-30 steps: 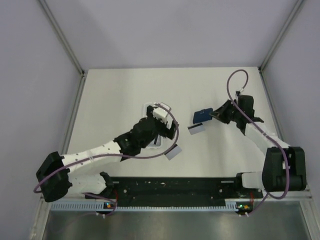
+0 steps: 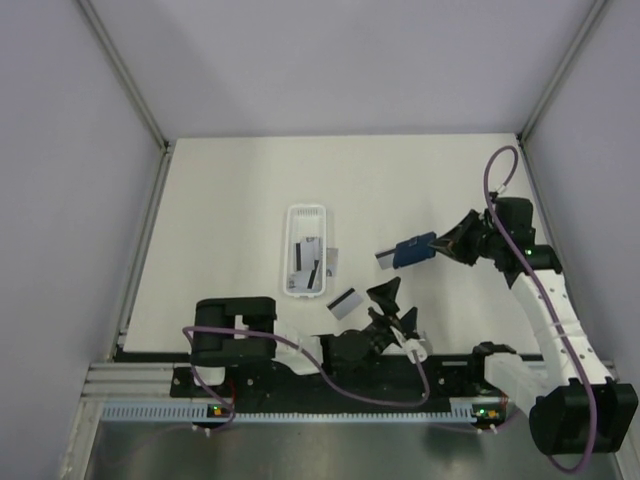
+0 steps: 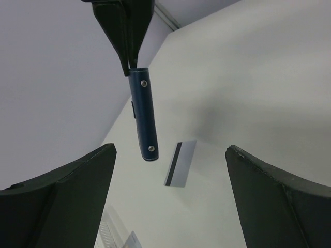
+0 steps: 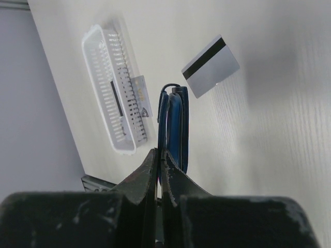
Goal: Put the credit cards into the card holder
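Observation:
Held up above the table is the dark blue card holder (image 2: 414, 250), with my right gripper shut on its edge. In the left wrist view the holder (image 3: 143, 113) hangs nearly edge-on beyond my left gripper, whose fingers stand wide apart with nothing between them. A grey card with a black stripe lies flat on the table close to the holder; the left wrist view shows this card (image 3: 180, 164) too. Another striped card (image 2: 345, 303) lies just left of my left gripper in the top view. A third card (image 2: 332, 262) rests against the basket's right side.
A white basket (image 2: 291, 225) with several cards in it stands left of centre. Its side (image 4: 111, 77) also shows in the right wrist view. The far and left parts of the table (image 2: 220, 190) are clear.
My left gripper has swung from over the basket toward the table's front and right. The right gripper, still gripping the holder, has shifted slightly right and forward, and the holder has turned more edge-on.

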